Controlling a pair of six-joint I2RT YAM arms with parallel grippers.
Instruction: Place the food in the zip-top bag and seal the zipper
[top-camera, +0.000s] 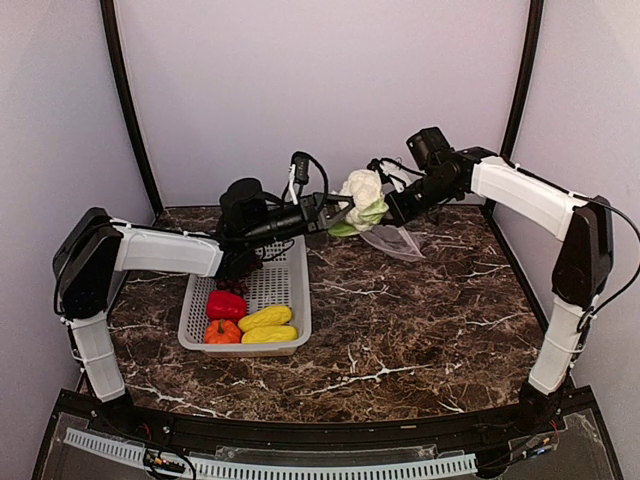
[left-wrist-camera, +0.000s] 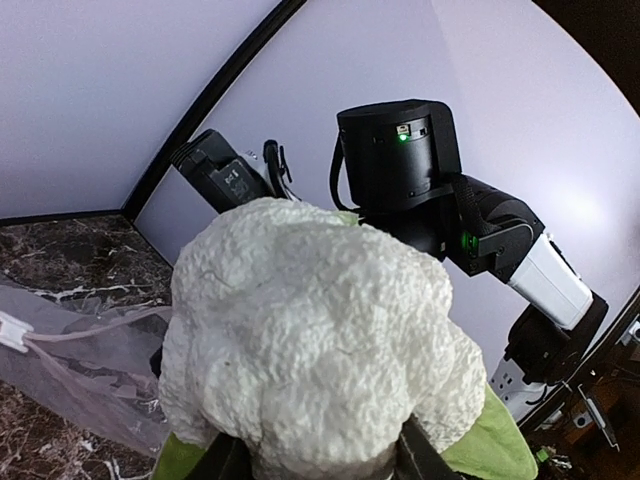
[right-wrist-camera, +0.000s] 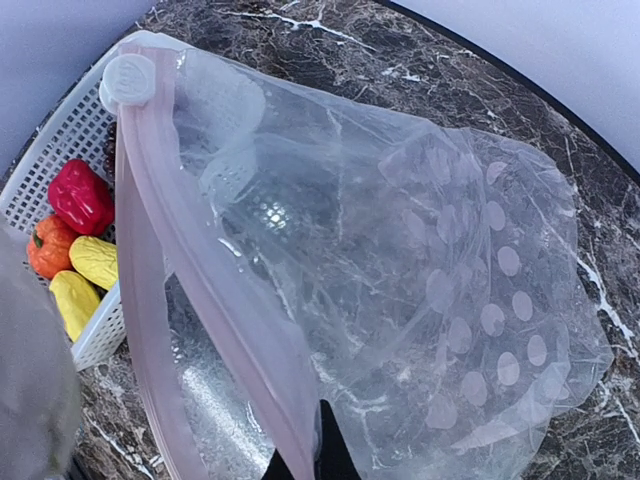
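Note:
A white cauliflower (top-camera: 360, 188) with green leaves is in my left gripper (top-camera: 342, 209), shut on it up near the right arm's gripper. In the left wrist view the cauliflower (left-wrist-camera: 318, 330) fills the lower middle and covers most of the fingers. My right gripper is shut on the zip strip of the clear bag (right-wrist-camera: 390, 260). The bag hangs spread out, and its strips part along the mouth. A white slider (right-wrist-camera: 128, 80) sits at the strip's far end. At the left edge of the right wrist view, the cauliflower (right-wrist-camera: 30, 370) shows blurred, beside the bag's mouth.
A light grey basket (top-camera: 303, 290) at the left holds a red pepper (top-camera: 225, 305), an orange pumpkin (top-camera: 222, 332) and yellow produce (top-camera: 266, 317). The left arm mostly hides dark grapes there. Open marble table (top-camera: 420, 340) lies at front right.

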